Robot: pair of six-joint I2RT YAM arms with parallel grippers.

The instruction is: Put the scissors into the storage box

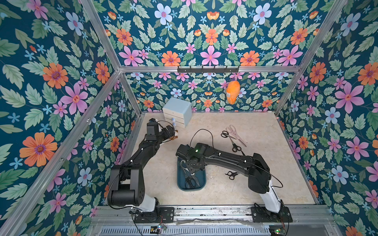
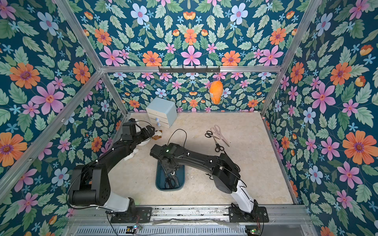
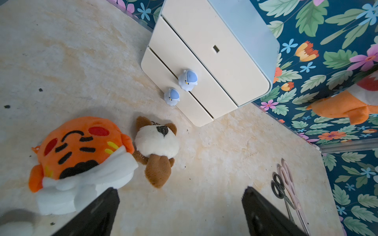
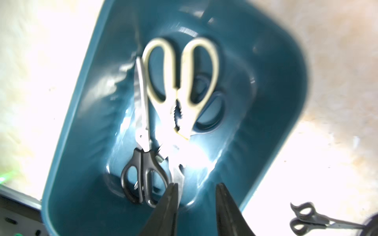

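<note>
The teal storage box [image 4: 259, 149] holds several scissors: a cream-handled pair [image 4: 189, 98], a black-handled pair [image 4: 149, 161] and a blue-handled pair beneath. My right gripper hangs over the box, open and empty. Outside it lie a black pair [image 4: 309, 220] to the box's right, and a pink pair [image 3: 287, 181] beside black ones [image 3: 277, 184] farther back. My left gripper stands over the left of the table, its fingers wide apart with nothing between them.
A small drawer cabinet [image 3: 204, 59] stands at the back left, with plush toys [image 3: 78, 157] in front. An orange plush [image 1: 232, 92] hangs at the back wall. The table's middle right is mostly clear.
</note>
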